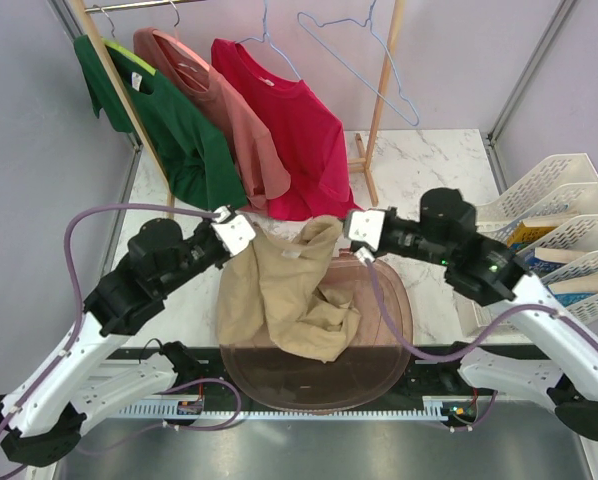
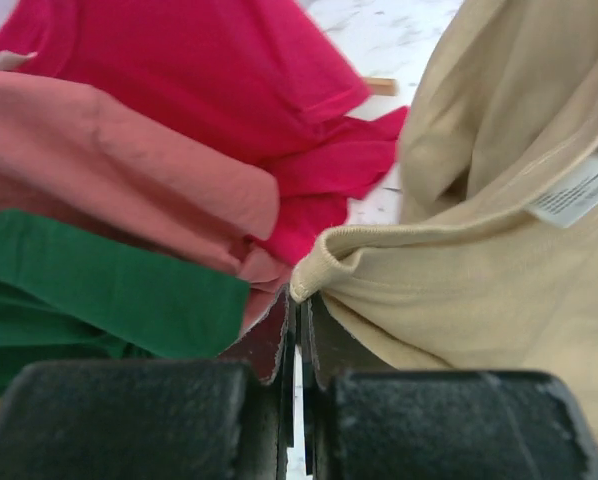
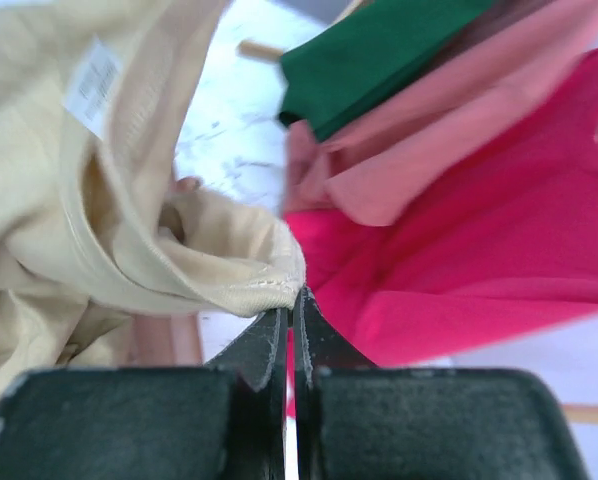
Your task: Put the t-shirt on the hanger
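Note:
A beige T-shirt (image 1: 284,295) is partly lifted from a brown oval tray (image 1: 379,310), its lower part resting there. My left gripper is shut on a fold of its hemmed edge, near a white label. My right gripper is shut on another hemmed bit of the shirt, which rises between the two grippers in the top view. An empty blue hanger (image 1: 359,60) hangs at the right end of the wooden rack.
Green (image 1: 199,170), salmon (image 1: 244,140) and red (image 1: 299,140) shirts hang on the rack behind the grippers. A white bin (image 1: 584,180) with several packs stands at the right. Bare marble lies right of the rack.

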